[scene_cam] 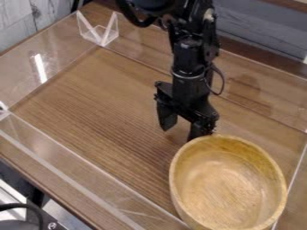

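My black gripper [185,120] hangs low over the wooden tray floor, near the middle of the view, just above and left of a large pale yellow oval bowl [228,199]. Its fingers point down and sit close to the bowl's upper rim. They are dark and hard to separate, so whether anything is between them cannot be seen.
The wooden floor [90,117] is clear to the left and behind the gripper. Clear plastic walls border it at the left, with a clear bracket [99,27] at the back left. A dark cable shows at the bottom left corner.
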